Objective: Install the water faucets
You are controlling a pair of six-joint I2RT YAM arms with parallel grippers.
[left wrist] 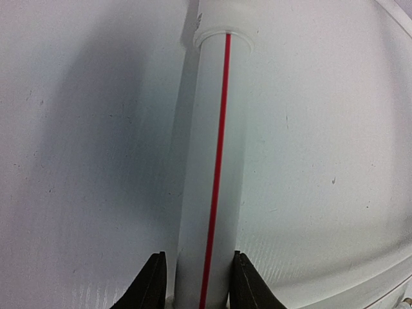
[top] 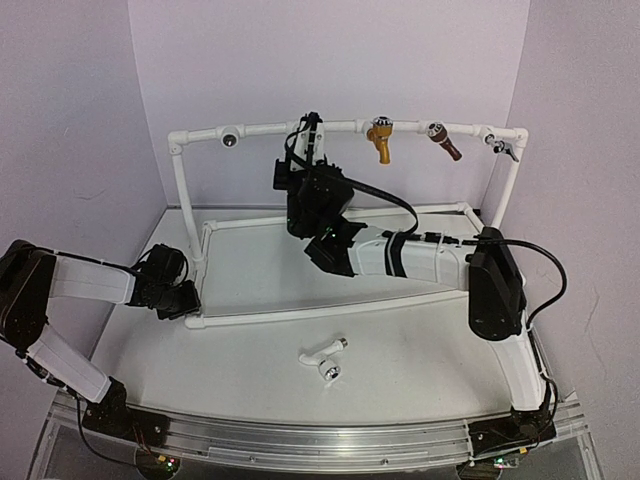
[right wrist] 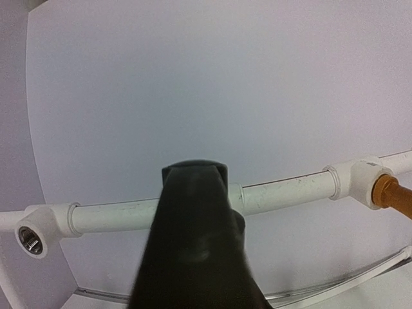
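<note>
My right gripper [top: 306, 150] is raised to the upper white rail, shut on a long black piece, apparently a black faucet [right wrist: 193, 238]. That piece stands in front of the second fitting [right wrist: 236, 196] from the left and mostly covers it; whether they join is hidden. At the left end, an empty threaded socket [right wrist: 31, 240] faces outward. A white faucet [top: 323, 360] with a chrome end lies on the table. Low at the frame's front left corner, the left gripper straddles a red-striped white pipe [left wrist: 215, 161]; how firmly its fingers press cannot be seen.
An orange faucet [top: 380, 140], a dark red one [top: 444, 142] and a chrome one [top: 502, 147] hang along the rail's right half. My right forearm crosses the middle of the frame. Bare table surrounds the white faucet.
</note>
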